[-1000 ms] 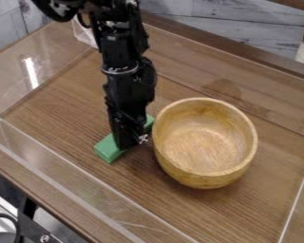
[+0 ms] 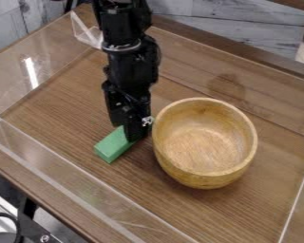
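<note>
A black robot arm reaches down from the top centre to my gripper (image 2: 129, 127), whose open fingers are just behind a green oblong block (image 2: 114, 144) lying on the wooden table (image 2: 53, 142). Whether the fingertips touch the block is unclear. To the right stands a light wooden bowl (image 2: 203, 138), empty, close beside the gripper.
The table is mostly clear to the left and at the lower right. A pale board wall (image 2: 243, 28) runs along the back. A black cable (image 2: 5, 223) lies at the bottom left corner.
My gripper has moved up and back from over the green block, uncovering more of it. The block and bowl look about where they were.
</note>
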